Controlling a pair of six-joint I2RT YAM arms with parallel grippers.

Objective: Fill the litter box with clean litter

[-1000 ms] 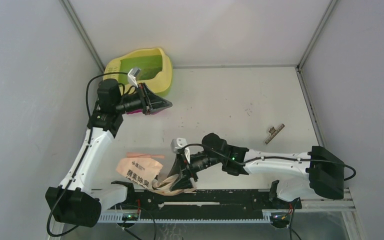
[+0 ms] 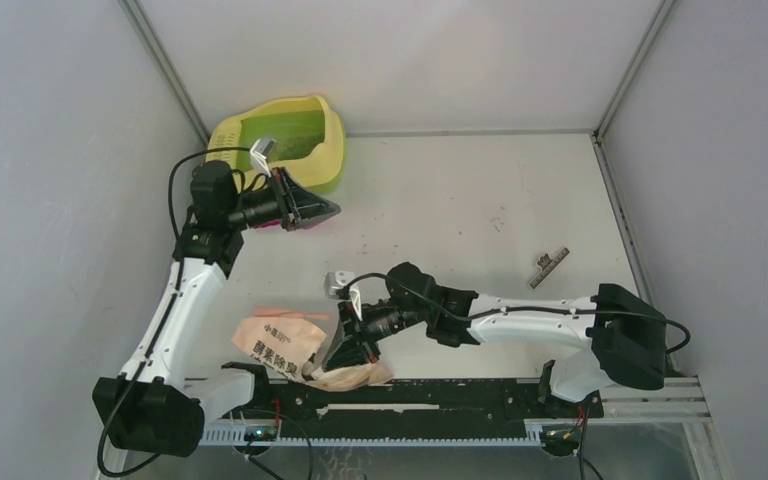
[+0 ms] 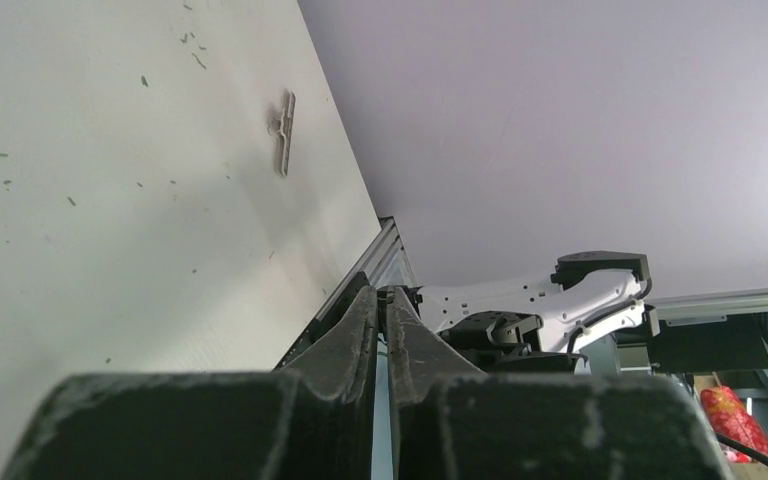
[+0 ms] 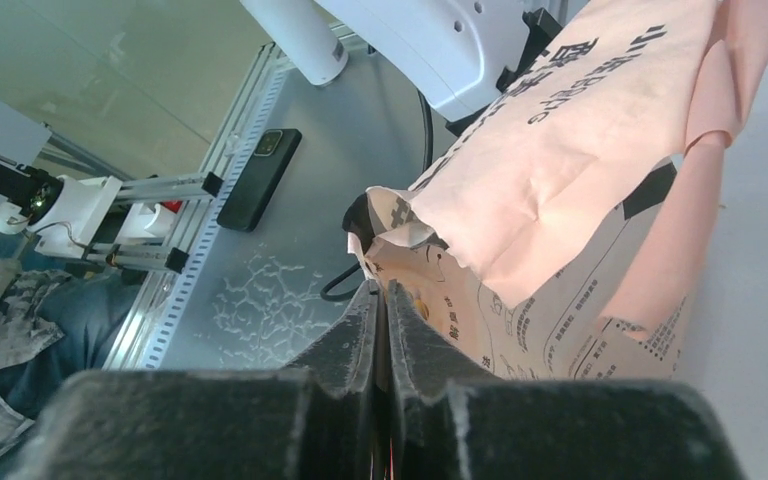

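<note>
The paper litter bag [image 2: 275,342] lies at the table's front left, pale pink with dark print. In the right wrist view its mouth edge is crumpled, and a rolled strip hangs beside the bag [image 4: 560,190]. At that edge is my right gripper, its fingers close together; whether paper sits between them cannot be made out. The yellow-green litter box [image 2: 331,150] stands at the back left, partly behind my left arm. My left gripper [image 2: 336,209] hovers just in front of the box, shut, with nothing showing between its fingertips in the left wrist view.
A metal clip [image 2: 549,268] lies on the right side of the table. A black phone [image 4: 259,180] rests on the metal surface off the front edge. Something pink [image 2: 268,224] peeks out under the left gripper. The table's middle and back right are clear.
My right gripper has moved left along the bag's opening, its arm following. The left arm has hardly shifted, and the bag stays in place.
</note>
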